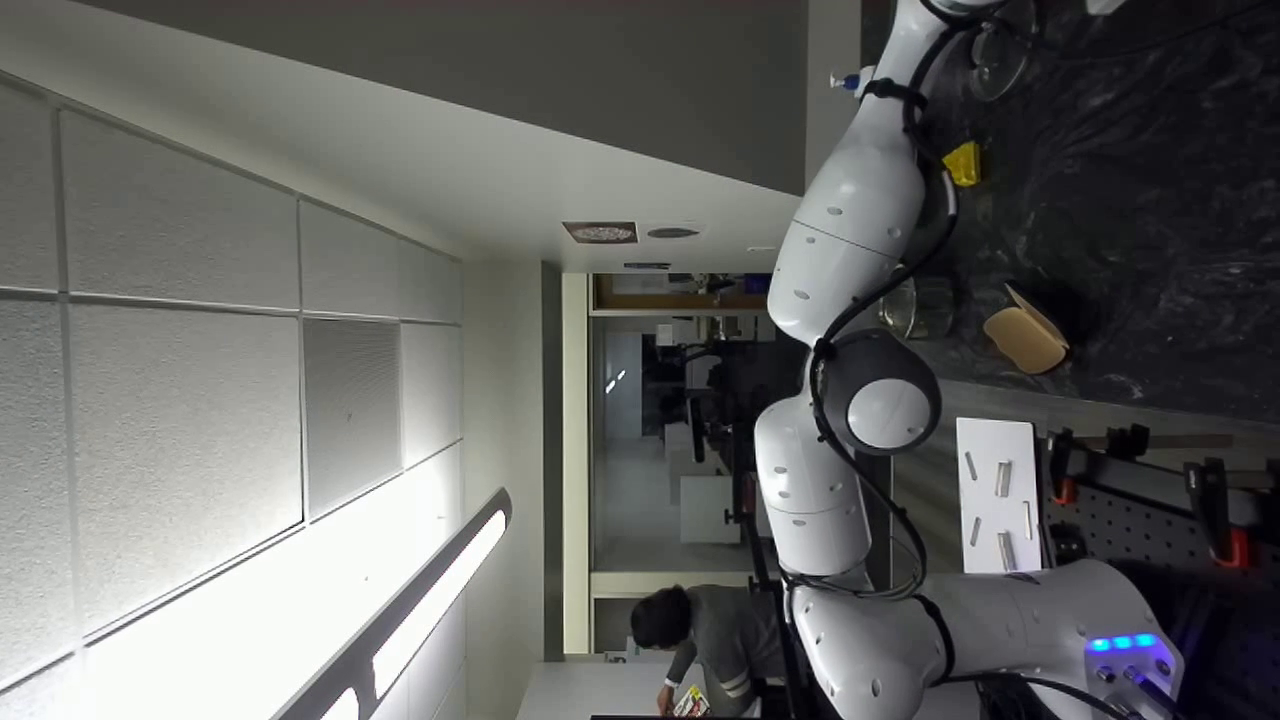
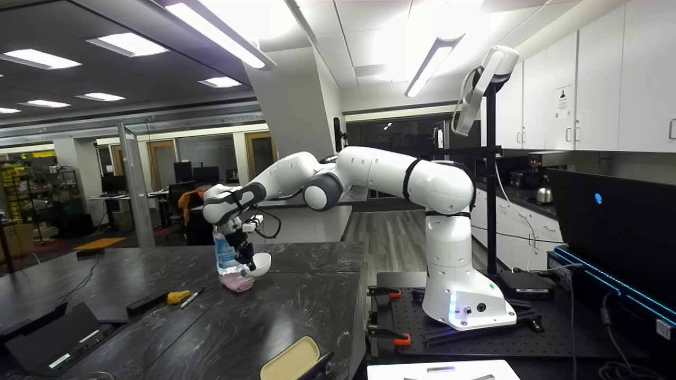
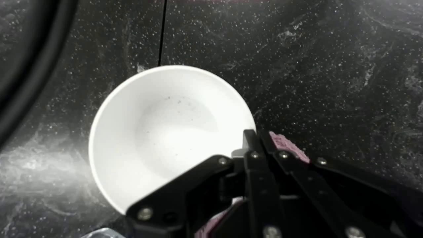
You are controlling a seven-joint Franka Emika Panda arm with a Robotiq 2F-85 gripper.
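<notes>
In the wrist view my gripper is shut on the right rim of a white bowl (image 3: pixel 174 119), one finger inside the wall and one outside. The bowl looks empty apart from small specks. Exterior view 2 has the same bowl (image 2: pixel 260 264) tilted, hanging from the gripper (image 2: pixel 248 263) over the dark table. A pink cloth (image 2: pixel 237 282) lies just below and beside it; part of the cloth (image 3: pixel 288 146) shows behind the fingers in the wrist view. Exterior view 1 does not include the gripper or the bowl.
A clear bottle with a blue label (image 2: pixel 225 253) stands close behind the gripper. On the table are a yellow item (image 2: pixel 178 296), a pen (image 2: pixel 193 298), a black case (image 2: pixel 147 303), a laptop-like device (image 2: pixel 60 339) and a tan open box (image 2: pixel 292 360). The table's middle is clear.
</notes>
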